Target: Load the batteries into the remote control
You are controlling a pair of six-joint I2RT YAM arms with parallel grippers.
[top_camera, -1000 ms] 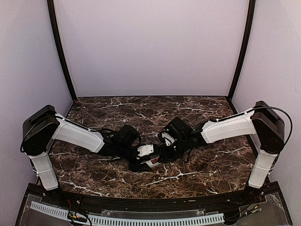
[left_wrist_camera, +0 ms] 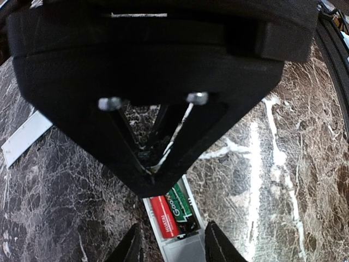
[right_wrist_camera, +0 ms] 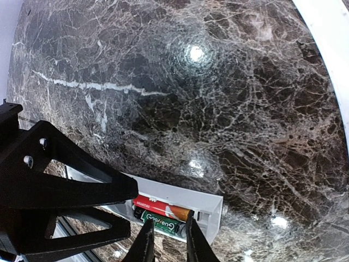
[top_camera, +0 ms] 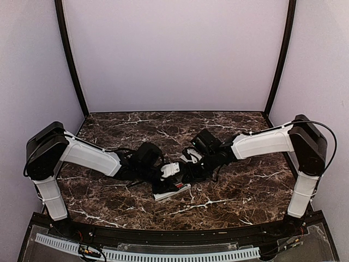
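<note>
The remote control's white battery case (top_camera: 172, 195) lies on the marble table between both grippers. In the right wrist view a red battery (right_wrist_camera: 158, 206) and a green battery (right_wrist_camera: 158, 221) lie side by side in its compartment, also seen in the left wrist view. My left gripper is part open over the case's end. My right gripper is part open at the case beside the batteries, with its fingertips near their ends. Whether either touches the batteries is unclear. The other arm's black body fills much of each wrist view.
A white flat piece (left_wrist_camera: 24, 139) lies on the table apart from the case, partly hidden by the arms in the top view. The back and front of the marble table (top_camera: 109, 207) are clear.
Both grippers have risen or shifted slightly, the left a little up and rightward in the top view, uncovering more of the case.
</note>
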